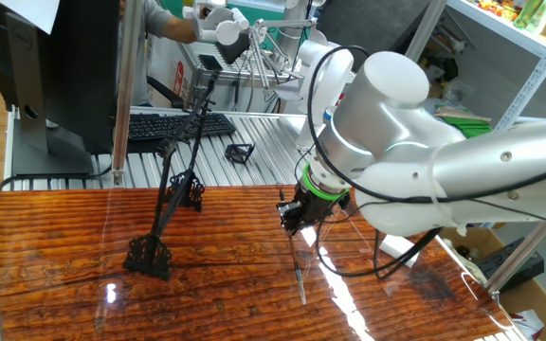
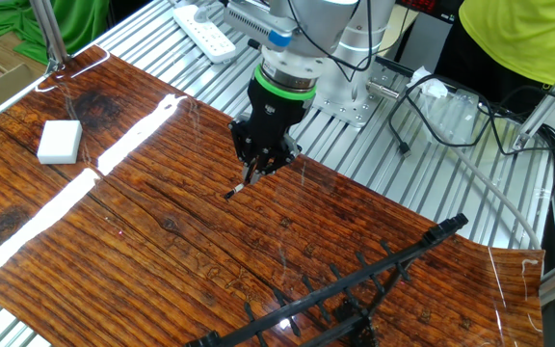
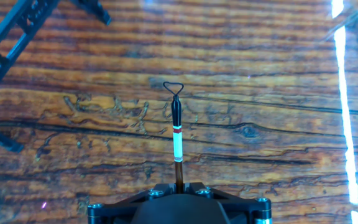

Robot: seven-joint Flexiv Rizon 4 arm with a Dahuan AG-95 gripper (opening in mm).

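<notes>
A thin writing-brush-like stick, brown with a white band and a black end carrying a small cord loop, extends from my gripper. In the wrist view this stick [image 3: 178, 144] points straight ahead from between the fingers. My gripper is shut on its shaft; the gripped part is mostly hidden. Seen from exterior view 1, the stick [image 1: 300, 275] hangs downward over the wooden table. A black rack [image 1: 163, 213] with a long bar and ornate feet stands left of the gripper. In exterior view 2 the rack's pegged bar [image 2: 355, 289] lies at the lower right, apart from the stick.
A white block [image 2: 60, 142] rests on the wooden tabletop [image 2: 162, 260] far from the rack. Behind the table are a keyboard [image 1: 180, 126] and a monitor [image 1: 60, 85]. Bare wood lies between gripper and rack. A black cable [image 1: 318, 142] loops around the arm.
</notes>
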